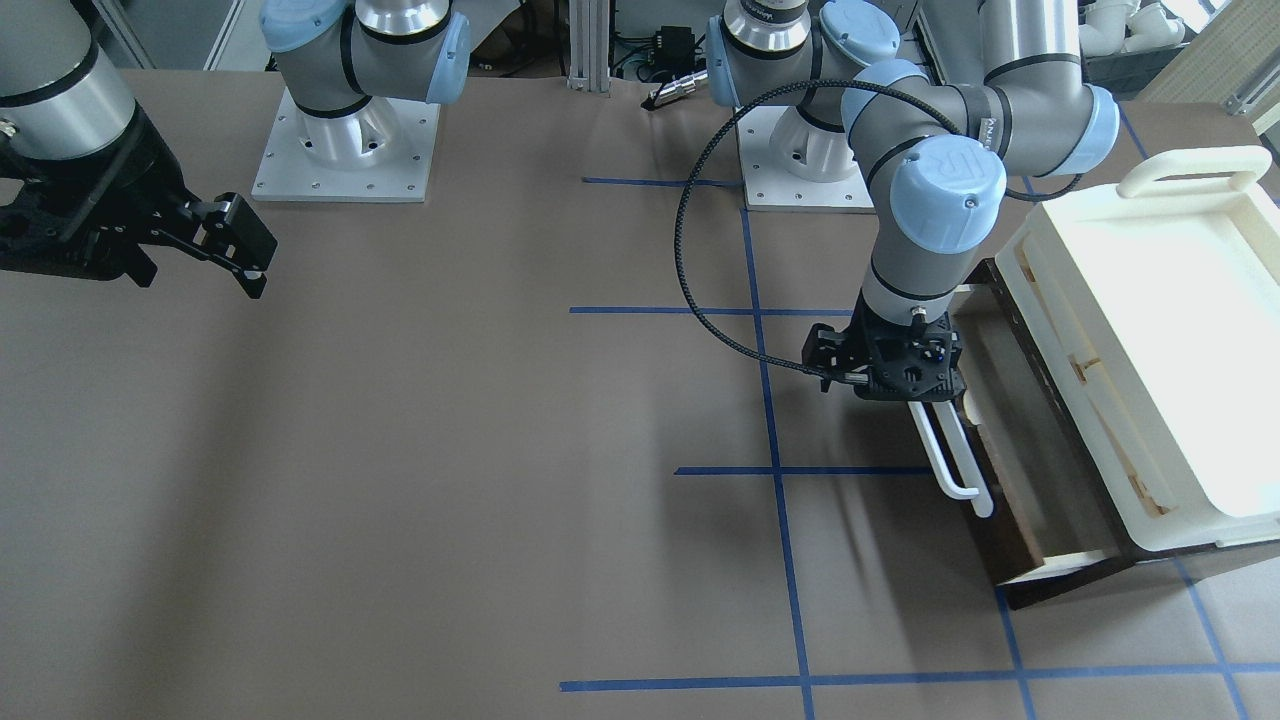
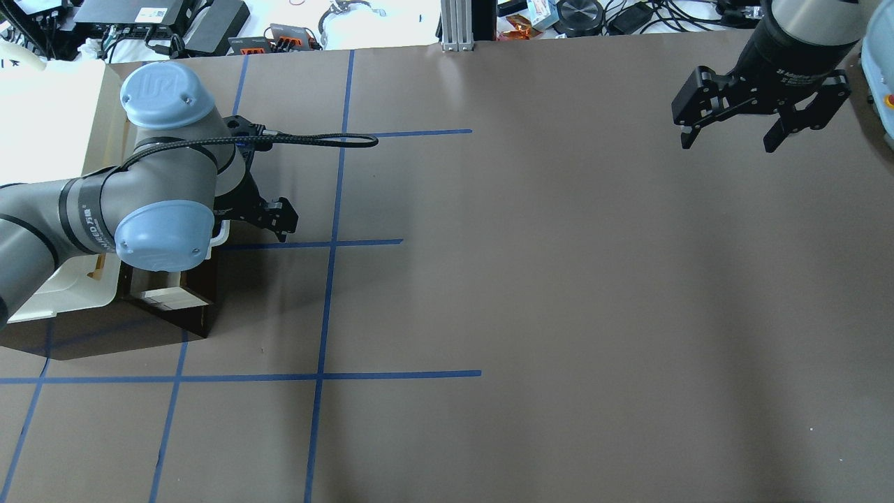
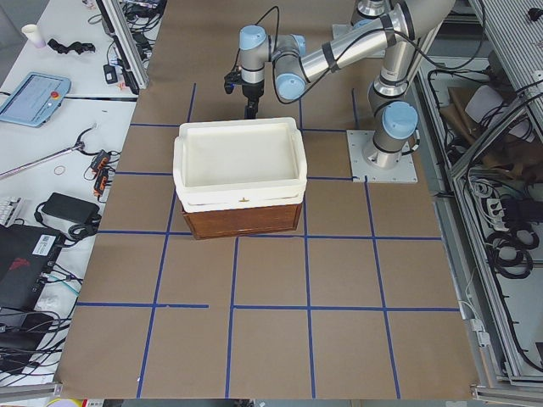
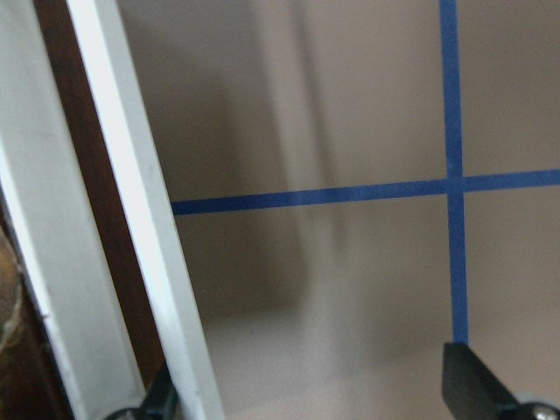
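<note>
A dark wooden drawer box (image 1: 1008,504) with a white handle (image 1: 948,468) stands beneath a white tray (image 1: 1170,348). The drawer is partly pulled out toward the middle of the table. My gripper (image 1: 884,382) is at the handle, over the drawer front. In the left wrist view the handle (image 4: 144,210) runs along the left, at the left finger, while the right finger (image 4: 472,394) stands far off to the right over bare floor, so the gripper is open.
The table to the left of the drawer (image 1: 504,456) is clear, with blue tape lines. A second arm's black gripper (image 2: 758,105) hangs at the other side. More arm bases stand at the back.
</note>
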